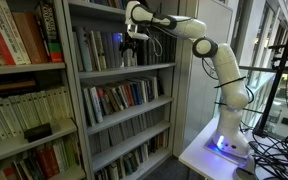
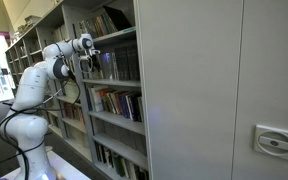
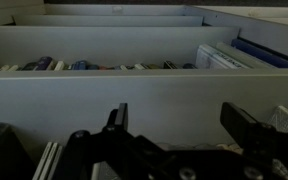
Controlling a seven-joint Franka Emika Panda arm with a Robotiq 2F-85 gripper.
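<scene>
High up before the bookcase, my gripper [image 1: 127,40] hangs at the end of the white arm [image 1: 206,45]. Its two dark fingers stand wide apart in the wrist view, so the gripper is open, and nothing shows between them. Behind the fingers runs a pale shelf edge [image 3: 164,95], with a row of book tops [image 3: 79,65] just above it in that view. Upright books [image 1: 89,50] fill the shelf level with the gripper. Whether the fingers touch any book cannot be told.
More books [image 1: 124,97] stand on the lower shelves, and another bookcase [image 1: 24,75] is on the left. A large pale panel [image 2: 194,90] closes off the right side in exterior view 2. The arm's base rests on a white table [image 1: 206,158].
</scene>
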